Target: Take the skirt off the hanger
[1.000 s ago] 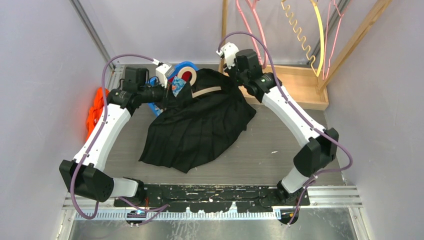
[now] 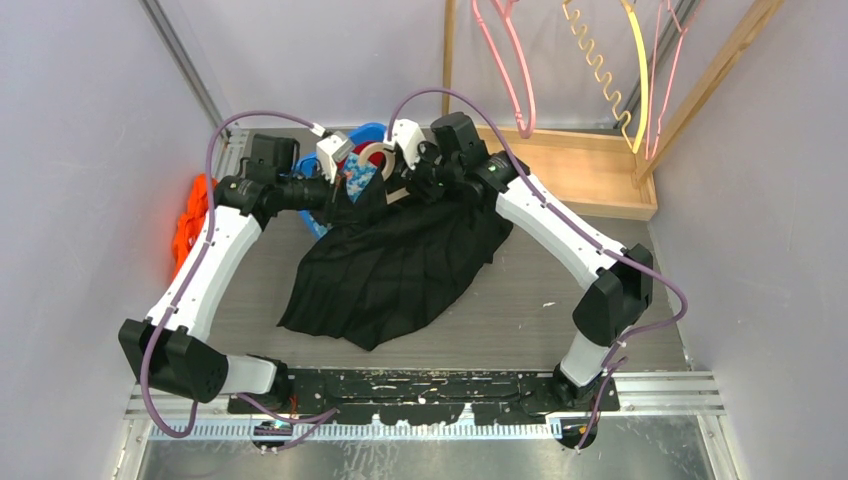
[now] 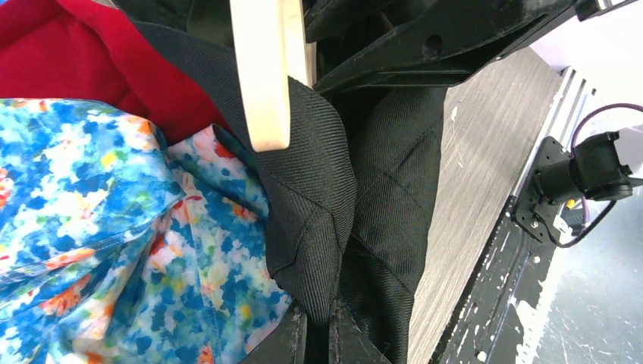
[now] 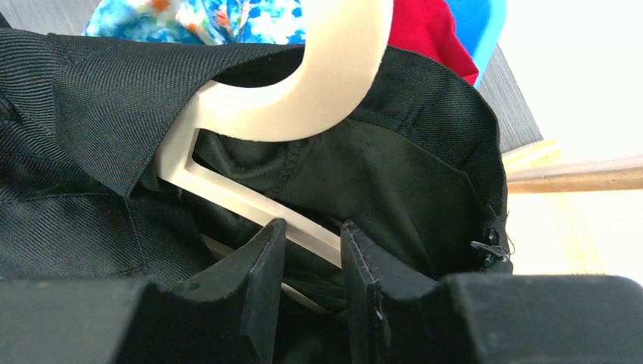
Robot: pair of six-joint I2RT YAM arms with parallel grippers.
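Observation:
A black pleated skirt (image 2: 400, 270) spreads over the floor, its waist partly covering a pale wooden hanger (image 4: 326, 83), whose hook and straight bar show in the right wrist view. My left gripper is shut on a bunched strand of the skirt, at the skirt's upper left in the top view. My right gripper is open just over the hanger's bar, with bar and dark cloth seen between its fingers. The two grippers are close together.
A blue bin (image 2: 368, 132) behind holds floral and red cloth. Orange items (image 2: 190, 225) lie at the left. At the back right stands a wooden rack (image 2: 590, 190) with pink and yellow hangers. The floor at front right is clear.
My right arm has moved left and down toward the hanger, now covering part of it in the top view. My left arm has stayed nearly still.

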